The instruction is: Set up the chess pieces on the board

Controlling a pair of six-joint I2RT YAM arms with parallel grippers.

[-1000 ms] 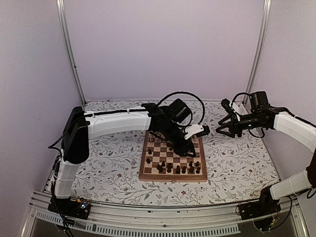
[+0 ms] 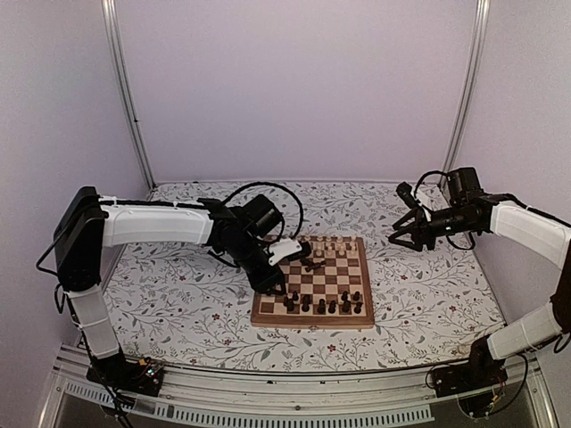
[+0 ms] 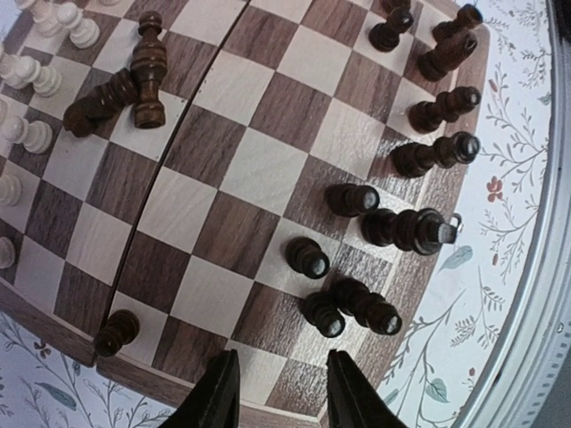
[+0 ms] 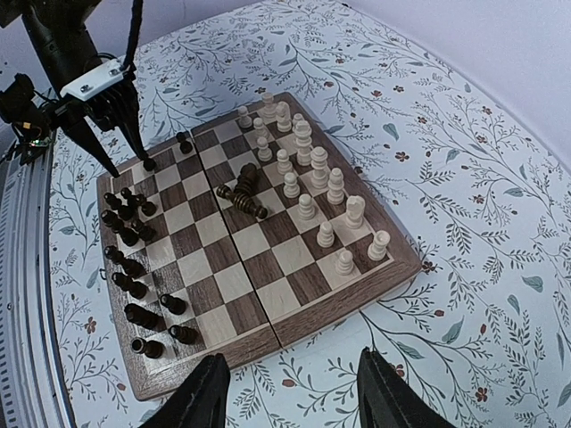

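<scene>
The chessboard (image 2: 312, 323) holds white pieces (image 4: 318, 165) along one side and dark pieces (image 4: 143, 315) along the other, with two dark pieces (image 3: 148, 71) lying tipped over near its middle. My left gripper is open over the board's left near part, low above a small dark pawn that is partly behind its fingers in the left wrist view; another dark pawn (image 3: 118, 332) stands nearby. My right gripper hangs open to the right of the board, with nothing between its fingers.
The floral tablecloth (image 2: 437, 303) is clear around the board on both sides. Walls enclose the table at back and sides; a metal rail (image 2: 312, 374) runs along the front edge.
My left gripper has moved leftward and lower, from above the board's right part to above its left part. The right arm has barely moved.
</scene>
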